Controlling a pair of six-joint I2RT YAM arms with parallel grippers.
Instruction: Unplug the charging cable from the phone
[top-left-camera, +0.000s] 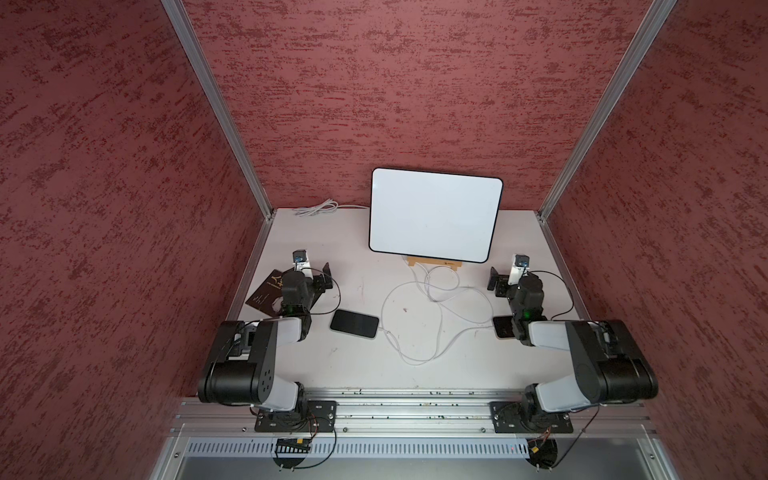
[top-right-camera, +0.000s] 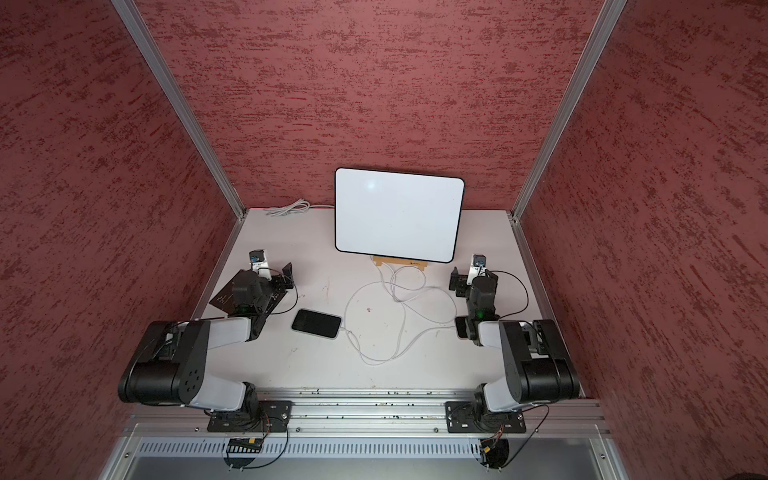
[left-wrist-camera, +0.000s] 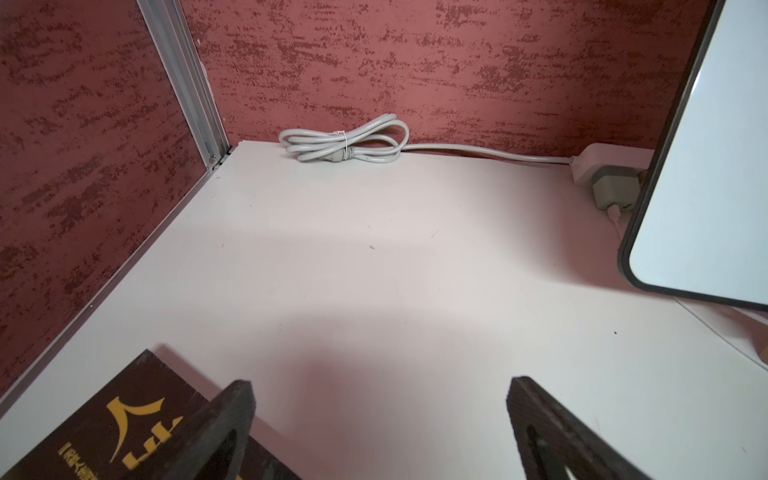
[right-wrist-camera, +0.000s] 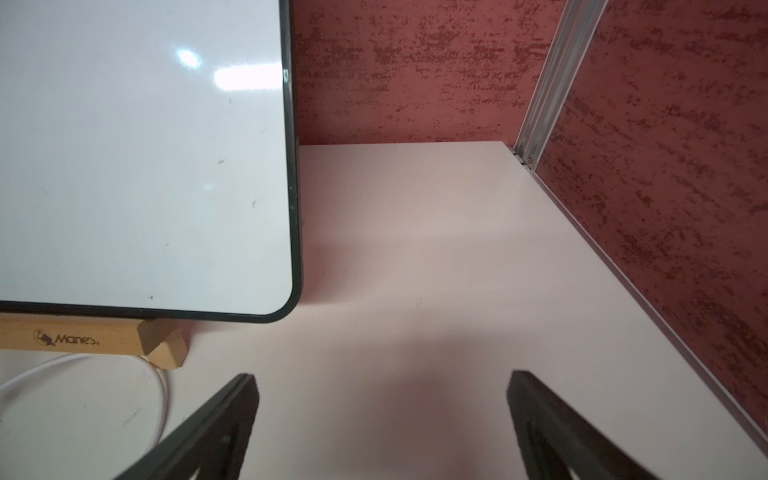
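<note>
A dark phone (top-left-camera: 354, 323) lies flat on the white table, left of centre. From its right end a white cable (top-left-camera: 440, 352) runs off in loose loops across the table. At the right, the cable's other branch reaches a second dark device (top-left-camera: 503, 326), partly covered by my right arm. My left gripper hangs open over the table, up and left of the phone, with nothing between its fingers. On the right side my right gripper stands open and empty too, just beyond the second device. Neither wrist view shows the phone.
A framed whiteboard (top-left-camera: 436, 214) on a wooden stand (top-left-camera: 434, 261) blocks the back centre. Beneath my left gripper lies a dark printed box or booklet (left-wrist-camera: 128, 424). A bundled grey cord (left-wrist-camera: 344, 144) and power strip (left-wrist-camera: 600, 158) sit at the back left.
</note>
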